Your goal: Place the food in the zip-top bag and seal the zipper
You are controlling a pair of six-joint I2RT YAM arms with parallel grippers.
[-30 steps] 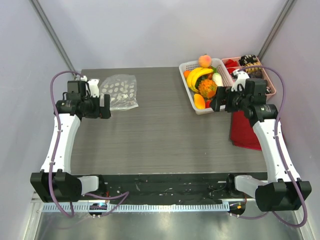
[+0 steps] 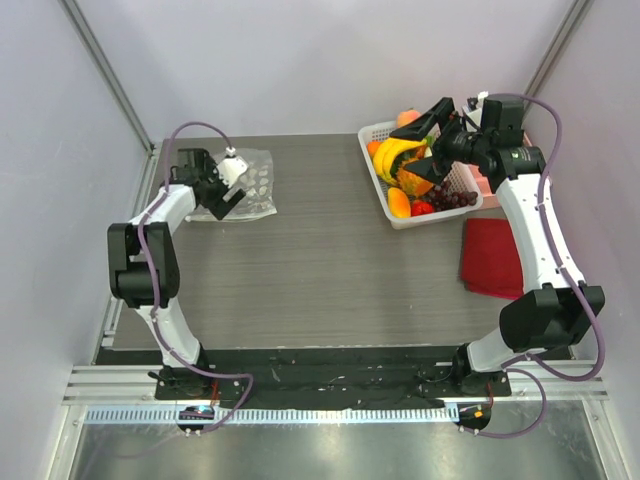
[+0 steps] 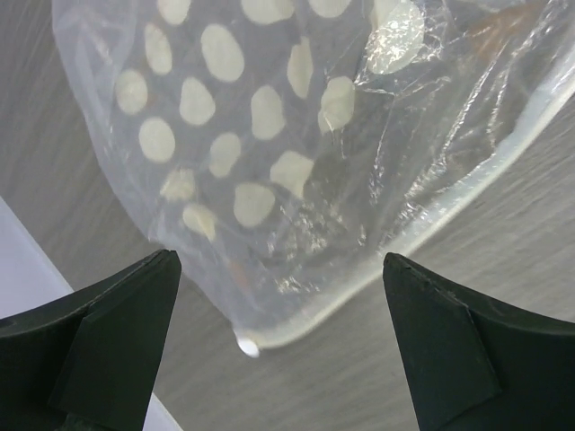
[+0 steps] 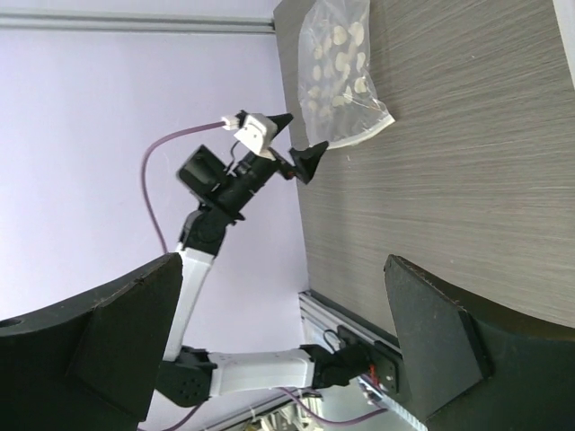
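The clear zip top bag [image 2: 255, 185], with pale spots, lies flat at the back left. My open left gripper hangs over its near edge, empty, with the spotted plastic [image 3: 260, 135] beneath in the left wrist view. A white basket [image 2: 410, 222] at the back right holds the food: bananas [image 2: 390, 155], a peach, orange items, red pieces and grapes [image 2: 455, 198]. My open right gripper [image 2: 430, 140] is above this basket, partly hiding its contents, its fingers empty and facing across the table in the right wrist view.
A pink bin [image 2: 484, 194] is behind the right arm, mostly hidden. A red cloth [image 2: 490, 260] lies at the right of the table. The middle of the grey table [image 2: 310, 270] is clear.
My left gripper has turned and moved right over the bag. My right gripper has risen and shifted toward the back of the basket, its angle changed.
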